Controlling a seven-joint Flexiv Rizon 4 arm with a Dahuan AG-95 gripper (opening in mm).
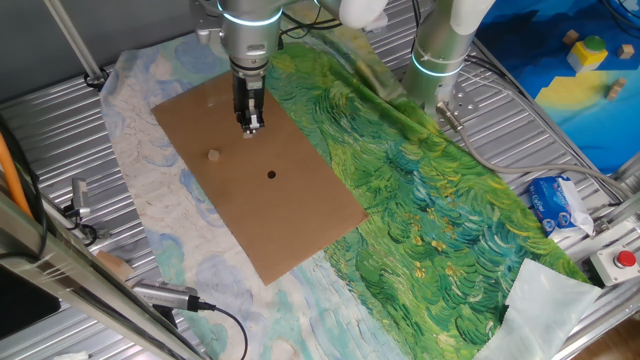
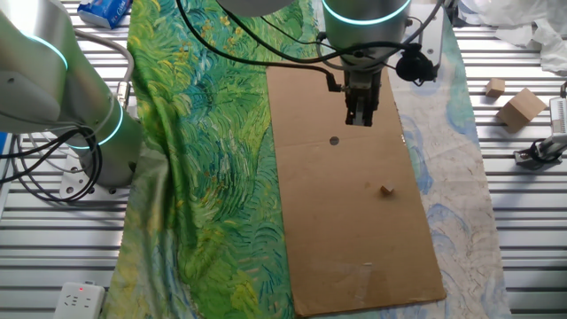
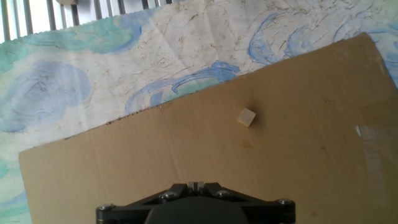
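A small wooden cube [image 1: 213, 155] rests on the brown cardboard sheet [image 1: 300, 215]. The wrist view has the cube [image 3: 246, 117] ahead of the fingers and a little to the right, clear of them. My gripper [image 1: 251, 128] hangs over the cardboard, apart from the cube. Its fingertips [image 3: 192, 186] meet closely in the wrist view, and nothing clearly shows between them. A round black spot [image 1: 271, 174] marks the cardboard; whether it is a hole or a flat disc I cannot tell. In exterior view 2 this spot [image 2: 334, 141] and the cube [image 2: 387, 190] lie well apart.
A painted cloth [image 1: 420, 230] spreads under the cardboard. Beside the cloth are a larger wooden block [image 2: 521, 110] and a small one [image 2: 494, 87]. My own arm's column [image 1: 436, 65] stands at the back. A blue packet [image 1: 560, 205] and a red button box [image 1: 617, 264] lie right.
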